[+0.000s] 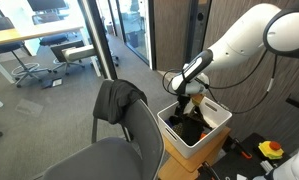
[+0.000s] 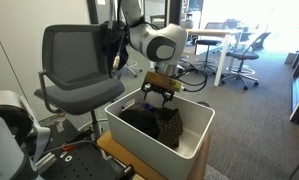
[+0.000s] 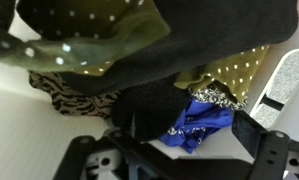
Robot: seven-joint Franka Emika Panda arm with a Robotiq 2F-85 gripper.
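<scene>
In the wrist view, my gripper stands open over cloths in a white bin (image 2: 189, 160). Between and beyond its fingers lie a black cloth (image 3: 149, 105) and a blue patterned cloth (image 3: 199, 120). An olive cloth with pale dots (image 3: 99, 32) fills the upper left, close to the camera, and a dotted olive part (image 3: 239, 72) shows at right. A leopard-print cloth (image 3: 71, 98) lies at left. From outside, the gripper (image 1: 182, 102) is low at the bin's opening; whether it touches cloth cannot be told.
The bin's walls (image 1: 220, 125) surround the cloths. It stands on a wooden surface (image 2: 124, 152). A grey office chair (image 1: 114, 150) with a dark garment (image 1: 119, 100) over its back is nearby. Open floor lies beyond.
</scene>
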